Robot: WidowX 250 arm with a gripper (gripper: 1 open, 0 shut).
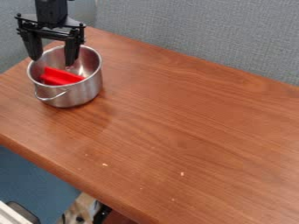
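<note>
A steel pot point(73, 95) with a wire handle stands at the left end of the wooden table. Inside it lies a red elongated object point(61, 76). Over the pot's back half, my black gripper point(52, 52) hangs open, its two fingers spread apart and their tips down near the rim. Nothing shows held between them; part of the pot's inside behind the fingers is hidden.
The wooden table point(198, 131) is bare across its middle and right. A grey padded wall point(211, 35) runs along the back. Beyond the front-left edge is blue floor, with some small objects at the bottom left.
</note>
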